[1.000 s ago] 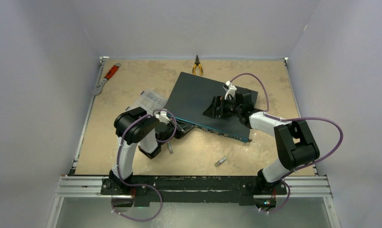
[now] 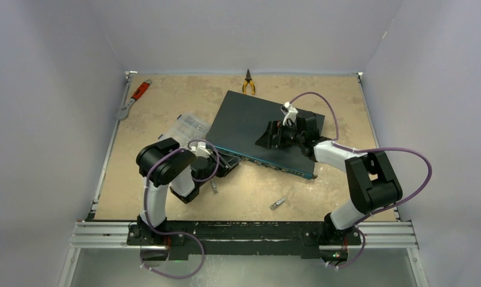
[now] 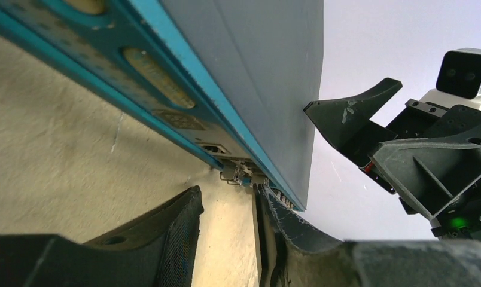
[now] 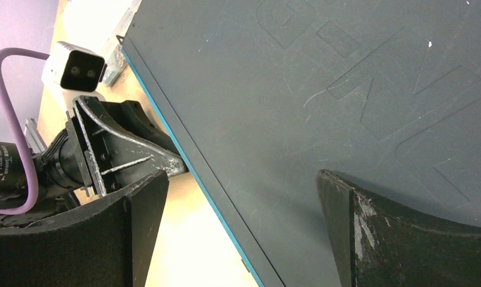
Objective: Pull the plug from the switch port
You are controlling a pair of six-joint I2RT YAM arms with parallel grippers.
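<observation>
The dark switch (image 2: 250,122) lies at an angle on the table, its teal-edged port face toward the front. In the left wrist view, a small metal plug (image 3: 228,171) with a wire latch sits at the port row, just beyond my fingertips. My left gripper is open, a gap between its fingers and nothing held; the plug lies ahead of that gap. My right gripper stands open over the switch's top face, its fingers apart and empty. Whether its fingertips touch the top face, I cannot tell.
A loose metal module (image 2: 278,203) lies on the front table, and another (image 2: 214,186) lies beside my left gripper. A clear plastic box (image 2: 187,127) is left of the switch. Pliers (image 2: 248,82) and a red-handled tool (image 2: 134,99) lie at the back. The front middle is mostly clear.
My left arm and gripper have shifted slightly to the left along the switch's front edge. The right arm, the switch and the loose modules have stayed put.
</observation>
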